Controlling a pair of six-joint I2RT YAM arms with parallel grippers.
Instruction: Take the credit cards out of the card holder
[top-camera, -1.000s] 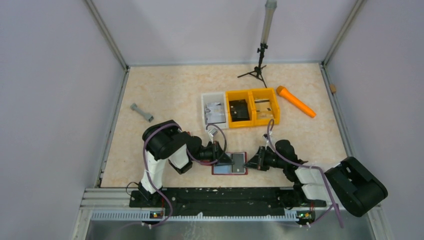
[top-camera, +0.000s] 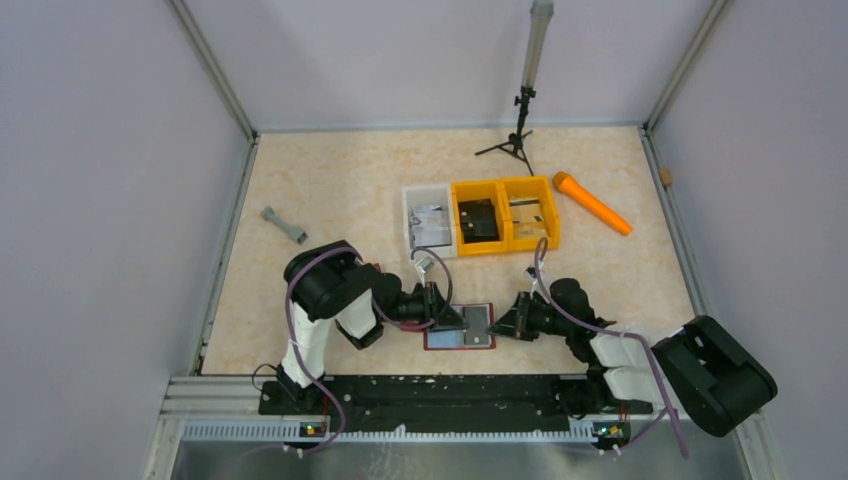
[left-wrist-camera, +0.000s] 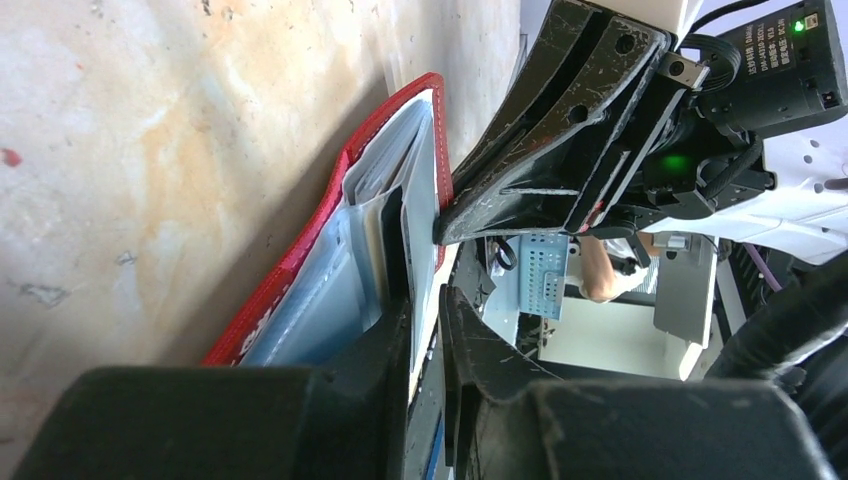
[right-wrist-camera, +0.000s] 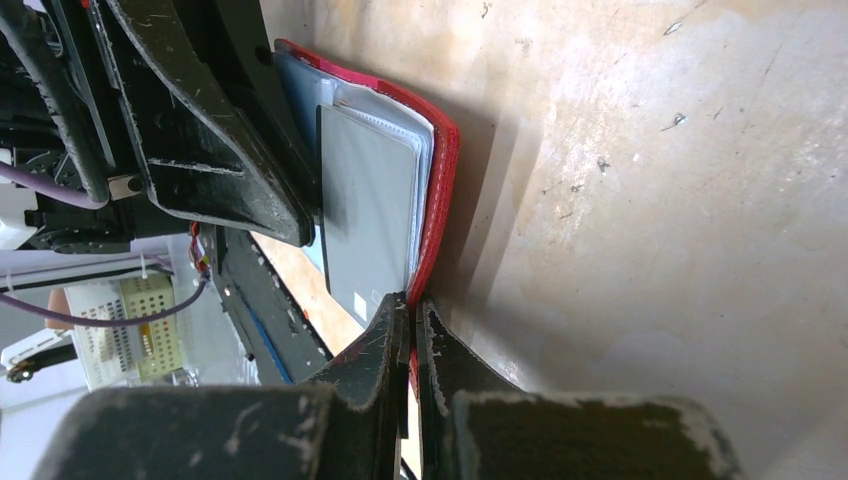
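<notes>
The red card holder (top-camera: 477, 342) lies open near the table's front edge between both grippers, with clear sleeves and a grey card (right-wrist-camera: 365, 195) visible. My left gripper is shut at the holder's sleeves; whether a thin edge is between its fingertips is unclear. My right gripper is shut at the holder's right edge, its tips touching the red rim (right-wrist-camera: 440, 200); anything thin between them is hard to make out.
Behind the holder stand a white tray (top-camera: 408, 215) and orange trays (top-camera: 500, 188) with flat items. An orange microphone (top-camera: 595, 205) lies back right, a grey tool (top-camera: 283, 224) left, a tripod (top-camera: 517, 140) at the back.
</notes>
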